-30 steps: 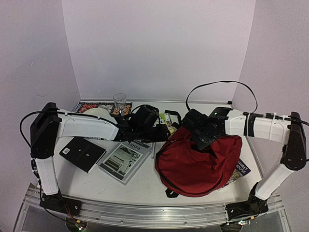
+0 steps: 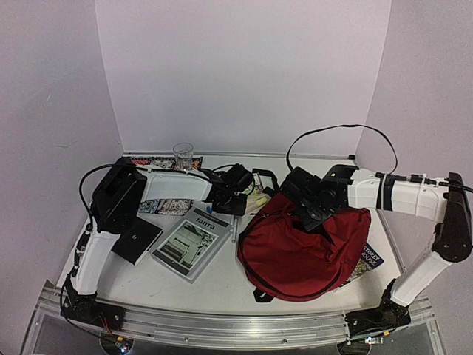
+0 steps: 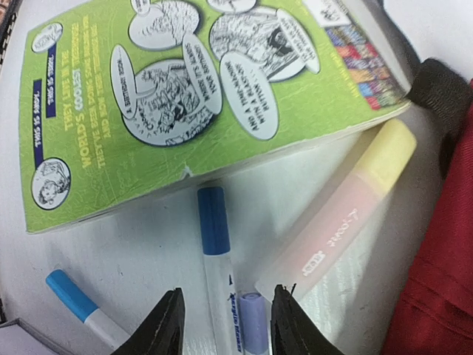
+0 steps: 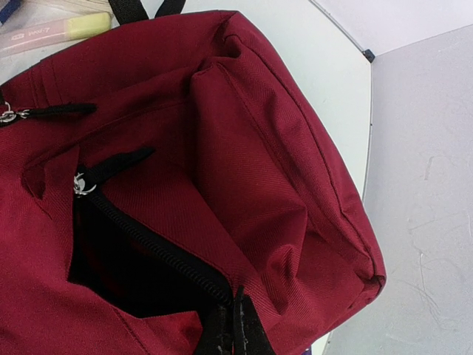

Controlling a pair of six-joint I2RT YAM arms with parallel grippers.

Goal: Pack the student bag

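The red bag (image 2: 295,255) lies on the right of the table with its zipped mouth part open in the right wrist view. At that mouth's zip edge, my right gripper is shut on the bag's fabric. My left gripper stands open above a white pen with a blue cap (image 3: 214,222); the pen and a short lavender piece (image 3: 253,323) appear between its fingers but lie on the table. A pink highlighter with a yellow cap (image 3: 332,214) rests to their right, and another blue-capped pen (image 3: 77,297) to their left. Behind them is a green book (image 3: 295,111).
A grey book (image 2: 188,244) and a black notebook (image 2: 137,240) lie at the left. Near the back edge stands a clear glass (image 2: 183,154) by a patterned cloth (image 2: 166,207). Another book (image 2: 369,257) sticks out from under the bag's right side.
The left arm has folded inward and its gripper has moved well down and toward the back left, now over the pens beside the bag. The right arm and the bag have hardly moved.
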